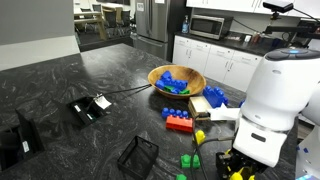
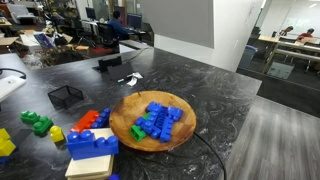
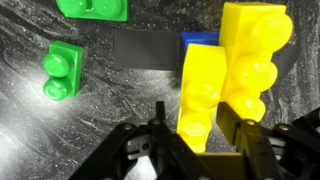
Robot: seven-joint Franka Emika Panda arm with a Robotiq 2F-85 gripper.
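A long yellow brick (image 3: 203, 75) lies in the middle of the wrist view, and a second yellow brick (image 3: 258, 45) stands close along its right side. My gripper is over the first one, its fingers part open on either side. A gap shows at the left finger; the right finger is near where the two yellow bricks meet. Part of a blue brick (image 3: 198, 38) shows behind them. In exterior view 1 the gripper shows below the white arm, with yellow (image 1: 240, 173) visible at the bottom edge.
Green bricks (image 3: 64, 70) lie left of the yellow ones. A wooden bowl (image 2: 120, 125) holds blue and green bricks. A red brick (image 1: 179, 124), a black mesh box (image 1: 138, 157) and a light wooden block (image 2: 88, 165) are around. The table's left side is mostly clear.
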